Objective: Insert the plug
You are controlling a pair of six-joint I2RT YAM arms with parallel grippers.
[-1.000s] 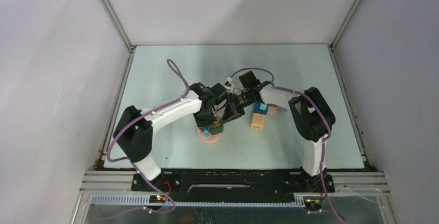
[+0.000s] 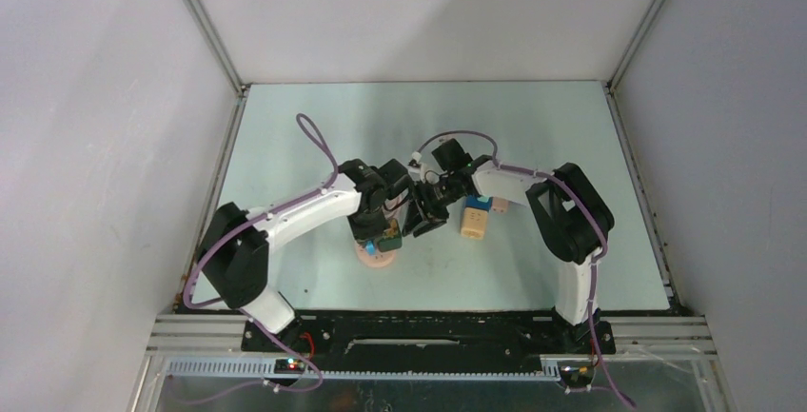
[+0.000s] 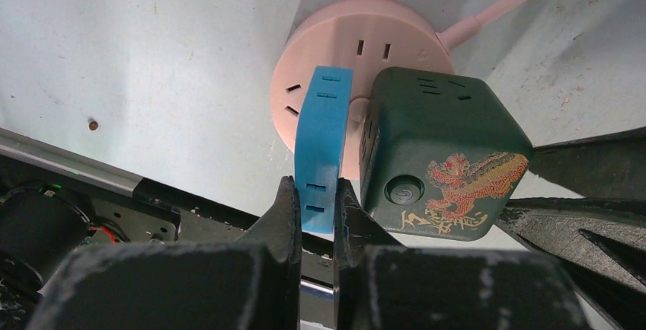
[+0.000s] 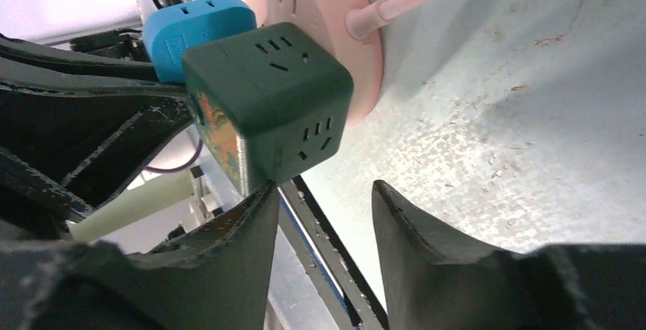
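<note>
My left gripper is shut on a blue plug block [image 3: 327,124], held over a pink round socket base [image 3: 320,33] with a pink cable. A green cube plug [image 3: 446,147] with a dragon print sits against the blue block at the base; whether either is seated cannot be told. In the right wrist view the green cube [image 4: 267,97] is just beyond my right gripper, whose fingers stand apart with nothing between them.
In the top view, yellow [image 2: 473,224], blue and pink blocks lie just right of the grippers on the table. The back of the table [image 2: 305,107] is clear.
My left gripper, the blue block and the base with the green cube have shifted a little to the left. My right gripper has moved slightly left too.
</note>
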